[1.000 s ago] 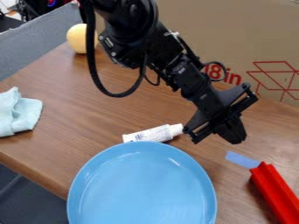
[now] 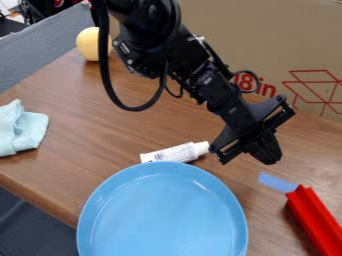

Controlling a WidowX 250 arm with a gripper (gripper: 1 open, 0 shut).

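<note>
My black gripper (image 2: 247,150) is angled down at the right of centre, low over the wooden table, with its fingers shut and nothing visible between them. Just left of its fingertips a white tube (image 2: 171,153) lies on its side behind a blue plate (image 2: 162,220). A red object (image 2: 314,218) lies at the bottom right, beside a strip of blue tape (image 2: 277,182).
A pale blue cloth (image 2: 18,130) lies at the left edge. A yellow round object (image 2: 88,43) sits at the back left. A cardboard panel (image 2: 294,55) stands along the back. Bare table (image 2: 94,120) spans the middle left.
</note>
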